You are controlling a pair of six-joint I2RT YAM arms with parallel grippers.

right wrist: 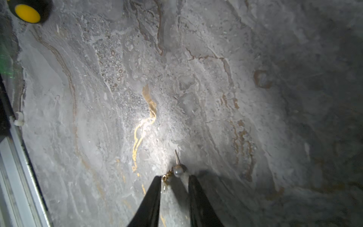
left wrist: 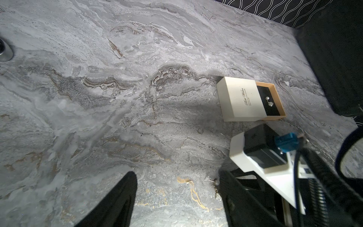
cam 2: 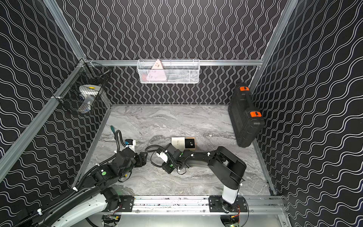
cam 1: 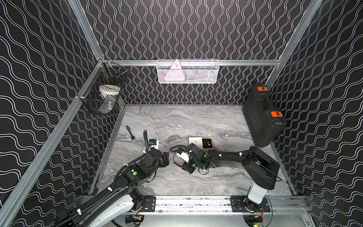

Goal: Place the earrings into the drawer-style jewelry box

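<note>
In the right wrist view a small earring point(right wrist: 177, 171) with a silvery ball and a thin post lies on the marbled table, just beyond the tips of my right gripper. Its fingers stand partly apart with nothing held between them. My left gripper is wide open and empty, and the same earring point(left wrist: 216, 183) shows by its right finger. The cream jewelry box point(left wrist: 242, 100) sits farther back, its drawer point(left wrist: 281, 107) pulled partway out to the right. A sparkling earring point(left wrist: 269, 102) rests on the drawer's black lining.
A green-handled tool point(cam 1: 130, 132) lies at the left of the table. A black case point(cam 1: 262, 115) with orange latches stands at the right. The table's back strip is clear. Both arms are close together at the front middle.
</note>
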